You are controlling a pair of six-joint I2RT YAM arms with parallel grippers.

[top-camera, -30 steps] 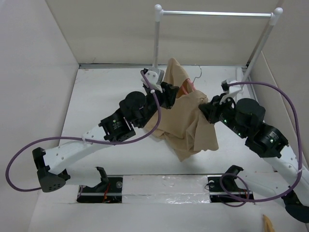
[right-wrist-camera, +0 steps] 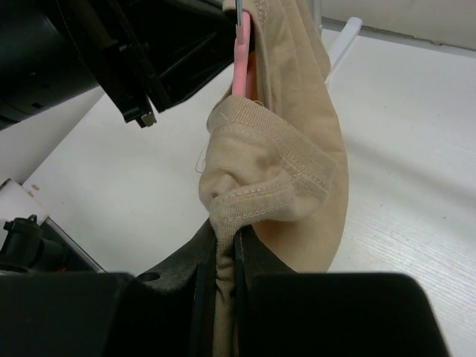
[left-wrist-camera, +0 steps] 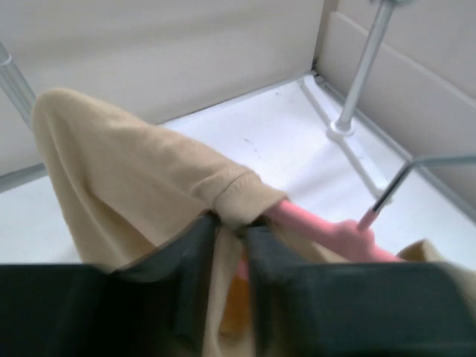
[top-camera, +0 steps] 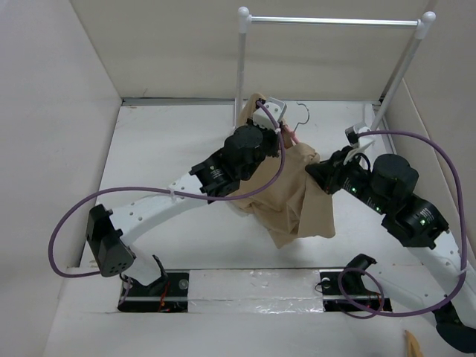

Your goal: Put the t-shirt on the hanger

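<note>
A tan T-shirt (top-camera: 286, 204) hangs bunched in mid-air over a pink hanger (left-wrist-camera: 320, 230) with a metal hook (top-camera: 305, 111). In the left wrist view its fabric (left-wrist-camera: 126, 156) wraps one end of the pink bar. My left gripper (top-camera: 268, 126) is at that upper end, its blurred fingers around the fabric; how far they are closed is unclear. My right gripper is shut on a bunched fold of the shirt, lower right of the hanger, with pink bar showing just beyond it.
A white rack with a rail (top-camera: 331, 23) stands behind, its posts either side. The white table (top-camera: 156, 149) is clear to the left. Panels close in the workspace at back and sides.
My left gripper has moved right and up onto the shirt's upper part at the hanger's end. The right gripper and the shirt below it have shifted only slightly.
</note>
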